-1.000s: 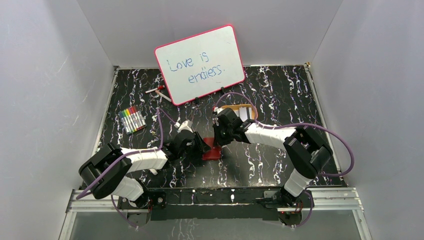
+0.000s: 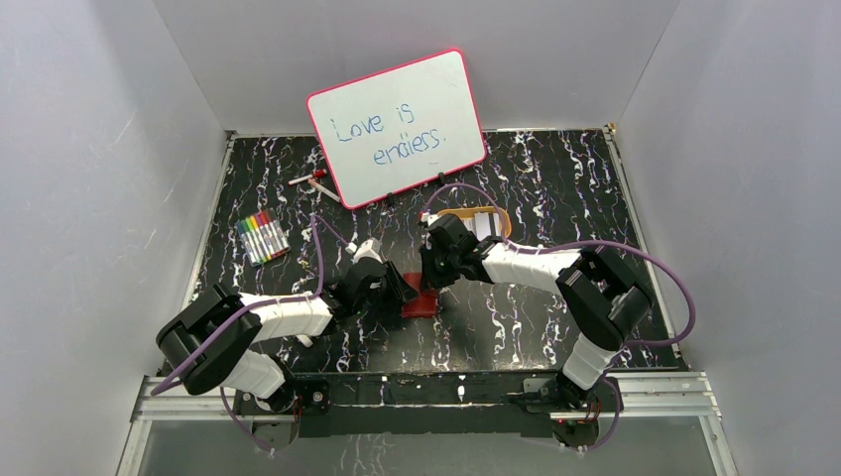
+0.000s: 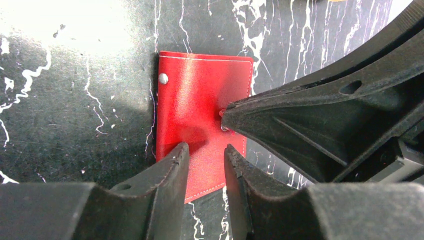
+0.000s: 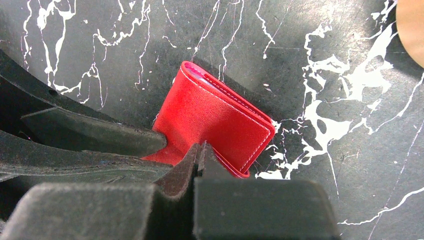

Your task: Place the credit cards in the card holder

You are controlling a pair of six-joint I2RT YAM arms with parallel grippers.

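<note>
The red card holder [image 3: 200,95] lies closed on the dark marbled table, a metal snap near its left edge. Over its near part, my left gripper is part open, with red leather visible beyond the gap and nothing clearly gripped. In the right wrist view, the tips of my right gripper are shut together at the edge of the card holder [image 4: 215,115]. A bit of red and a shiny spot show beside those tips in the left wrist view; whether they pinch the strap is unclear. Pale cards [image 2: 484,225] sit behind the right arm.
The cards rest in a tan rounded tray [image 2: 509,220], partly hidden by the right arm. A whiteboard [image 2: 397,129] stands at the back, loose pens [image 2: 322,189] by its left corner. Several coloured markers [image 2: 263,238] lie at the left. The right side of the table is clear.
My right gripper has shifted slightly to the left over the card holder. The left arm and the holder look unmoved in the top view.
</note>
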